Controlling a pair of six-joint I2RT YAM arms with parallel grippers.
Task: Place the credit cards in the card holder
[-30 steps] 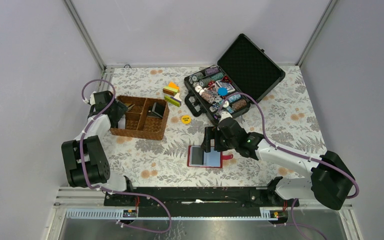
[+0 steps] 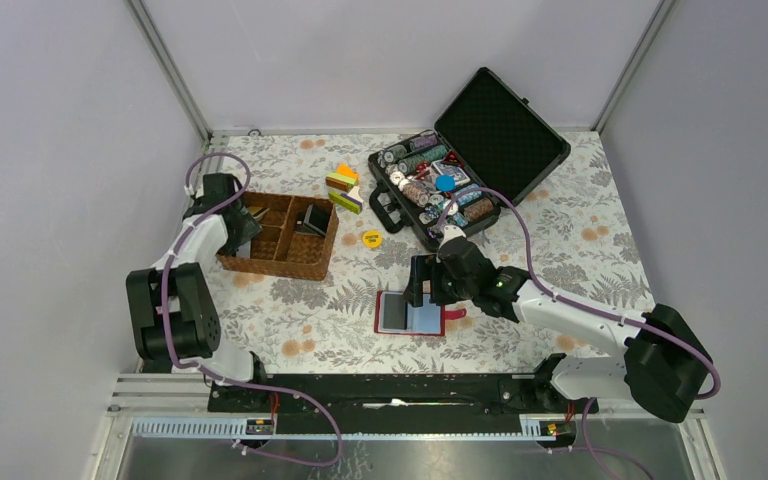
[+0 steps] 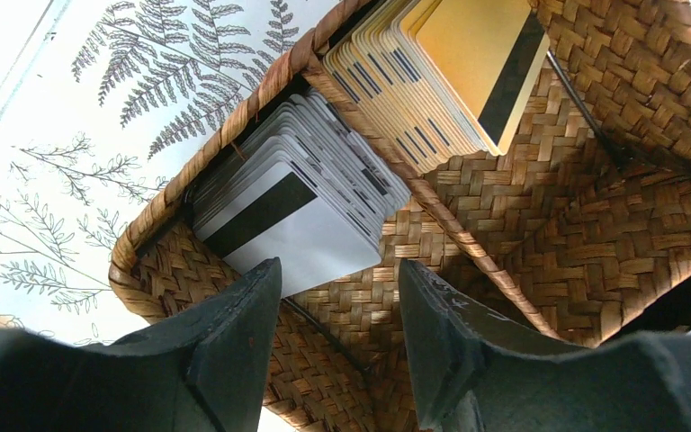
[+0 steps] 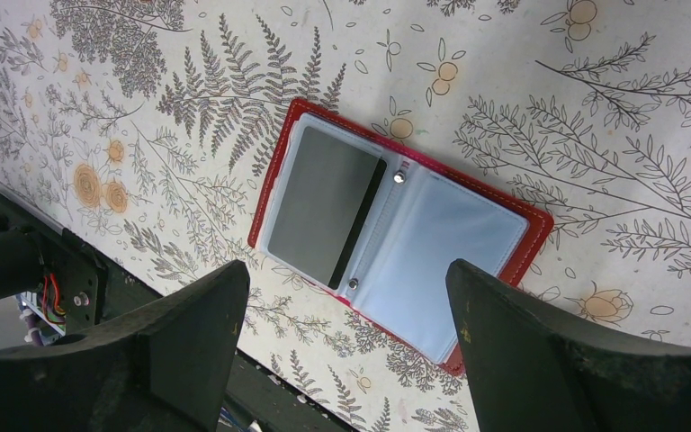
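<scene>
A stack of white cards with black stripes [image 3: 306,236] leans in one compartment of the woven basket [image 2: 282,268]. Yellow-gold cards [image 3: 473,54] fill the neighbouring compartment. Over the white stack hangs my left gripper, its fingers apart and nothing gripped between them. The card holder [image 4: 324,202], red-edged with clear pockets, lies opened flat on the table; a dark grey card with a black stripe [image 4: 319,205] shows in one pocket, while the other pocket [image 4: 450,252] looks pale. My right gripper is open above the holder, its fingers [image 4: 495,306] empty.
Dark cards [image 2: 312,219] stand in the basket's right side. An open black case of poker chips [image 2: 434,185] is behind, with small yellow boxes [image 2: 344,190] and a yellow disc [image 2: 372,239] left of it. Between basket and holder the patterned tabletop is clear.
The left gripper has shifted slightly to the right over the basket's left end, its forearm swinging along. My right arm has moved barely, if at all, and the holder stays put.
</scene>
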